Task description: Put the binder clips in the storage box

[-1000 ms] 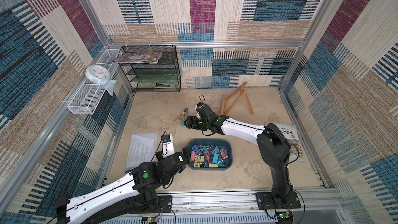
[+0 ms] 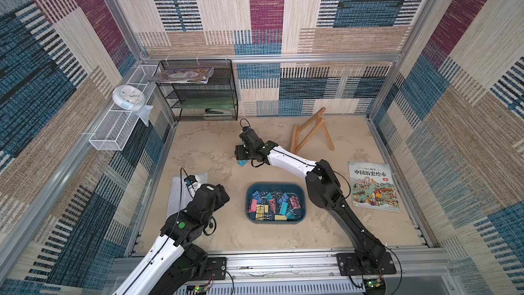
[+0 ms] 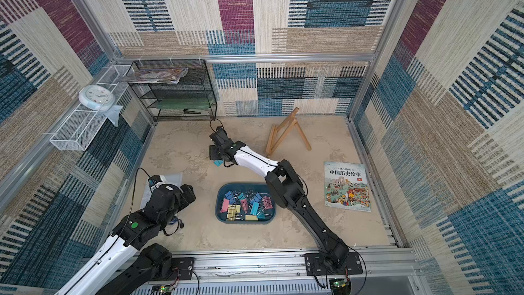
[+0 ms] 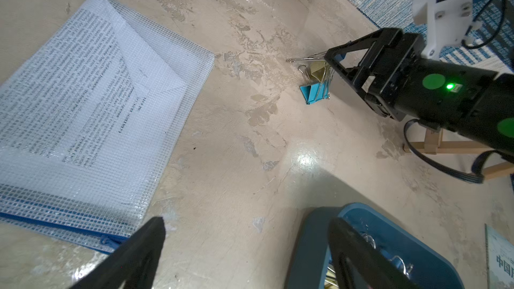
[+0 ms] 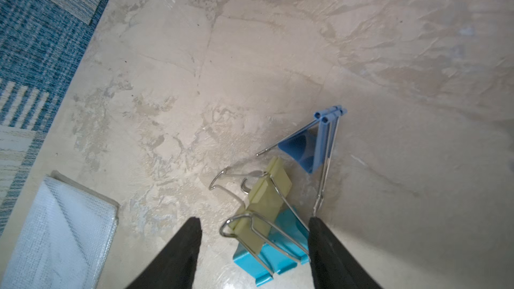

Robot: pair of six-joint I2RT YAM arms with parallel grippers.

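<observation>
The storage box (image 2: 275, 184), dark teal, sits front centre, holding several coloured binder clips. At the back centre, my right gripper is over a small group of clips: a yellow clip (image 5: 272, 190) on a teal clip (image 5: 282, 251), with a blue clip (image 5: 322, 141) just beyond. Its fingers stand apart, low at the yellow and teal clips; whether anything is gripped cannot be seen. My left gripper is open and empty, left of the box, above the table near the mesh pouch of papers.
A wooden stand (image 2: 313, 131) is at the back right, a book (image 2: 374, 185) at the right, a mesh pouch (image 4: 91, 117) at the left. A black wire rack (image 2: 196, 103) stands at the back left. Bare table lies between pouch and clips.
My right gripper has moved left and back over the clip group. My left arm has drawn left, away from the box.
</observation>
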